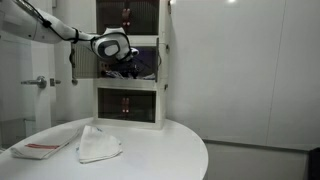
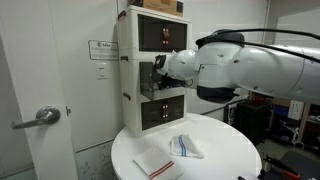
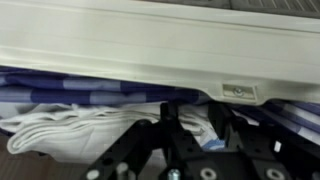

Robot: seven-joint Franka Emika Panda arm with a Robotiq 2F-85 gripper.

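Note:
In the wrist view, folded white cloth [image 3: 75, 133] lies at the lower left, with blue-and-white checked cloth [image 3: 75, 97] behind and above it. My gripper is over the right part of the white cloth, its black fingers [image 3: 168, 118] apart. Some white cloth shows in the gap; whether the fingers touch it is unclear. From outside, my arm [image 1: 112, 45] reaches into the open middle compartment of the tall white cabinet [image 1: 159, 105]. The gripper's tips are hard to make out there.
A pale cabinet edge [image 3: 120, 40] with a metal plate [image 3: 239, 91] runs close past the fingers. Below, the round white table [image 2: 215, 150] bears a white cloth [image 2: 186, 146] and a red-striped cloth [image 2: 156, 163]. Its right side is clear.

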